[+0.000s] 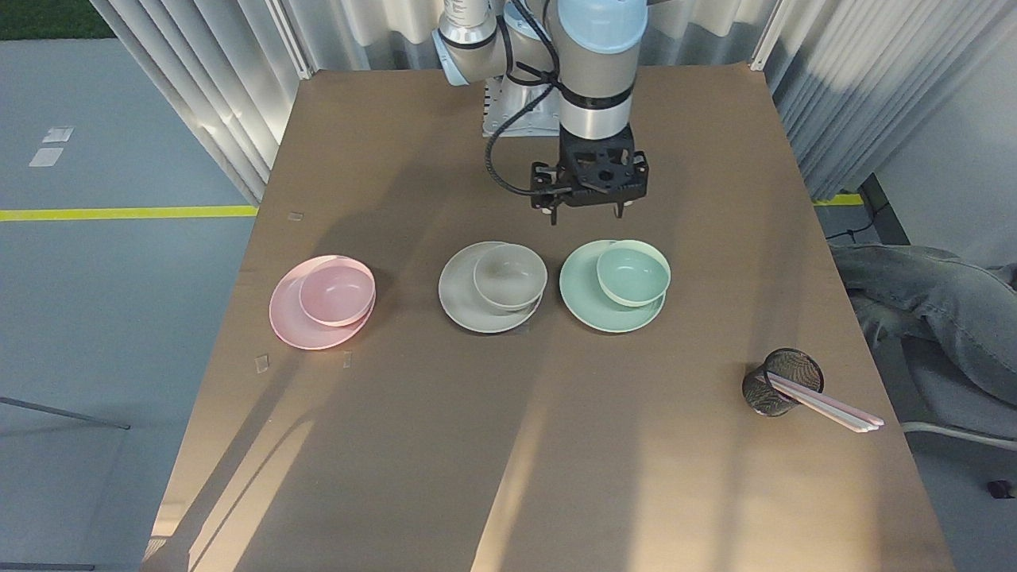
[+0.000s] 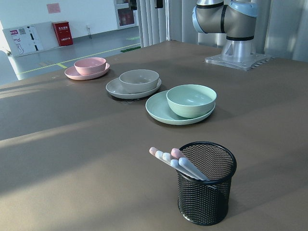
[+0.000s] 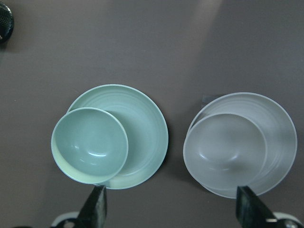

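My gripper hangs high at the back of the table, behind the grey and mint dishes; in the wrist view its fingers stand wide apart with nothing between them. The mint bowl sits on a mint plate, the grey bowl on a grey plate, and the pink bowl on a pink plate at the left. A black mesh holder with several chopsticks leaning out stands at the front right.
The brown table is otherwise clear across the front and between the dishes and the arm's base. A seated person's leg is beside the table's right edge.
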